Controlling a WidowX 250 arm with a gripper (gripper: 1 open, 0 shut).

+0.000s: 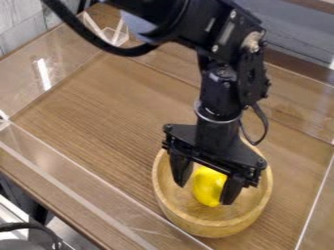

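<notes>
A yellow object [209, 187] lies inside a round tan wooden bowl [213, 223] at the lower middle of the camera view. My black gripper [201, 174] reaches down from above into the bowl, open, with its two fingers on either side of the yellow object's upper part. The gripper body hides part of the bowl's back and of the object; whether the fingers touch it I cannot tell.
The wooden tabletop [92, 117] is clear to the left and behind. Clear walls edge it at left and right, and a black cable runs at the bottom left corner.
</notes>
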